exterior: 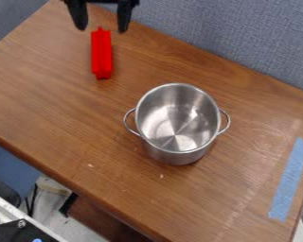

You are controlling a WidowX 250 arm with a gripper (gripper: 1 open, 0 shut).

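My gripper [101, 15] shows only at the top edge as two dark fingers, set apart, just above a red elongated object [101, 54] lying on the wooden table [65, 113]. Nothing shows between the fingers. A steel pot [177, 121] with two side handles stands upright at the middle right.
A strip of blue tape [288, 178] runs along the table's right part. A blue-grey padded surface [242, 38] borders the table at the back. The table's left part is clear. Cables and metal parts lie beyond the lower-left edge.
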